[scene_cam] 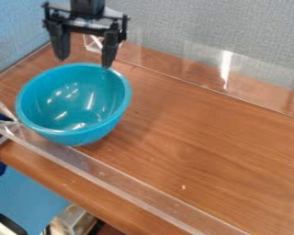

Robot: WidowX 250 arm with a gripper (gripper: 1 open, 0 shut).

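Note:
My black gripper [84, 48] is at the top left, above the back part of a turquoise bowl [73, 106]. Its two fingers stand wide apart with nothing between them. The bowl sits at the left of the wooden table, near its front left edge, and looks empty.
A clear low barrier [224, 76] runs along the back, with another along the front edge. Blue items and metal hardware lie at the lower left, off the table. The middle and right of the table are clear.

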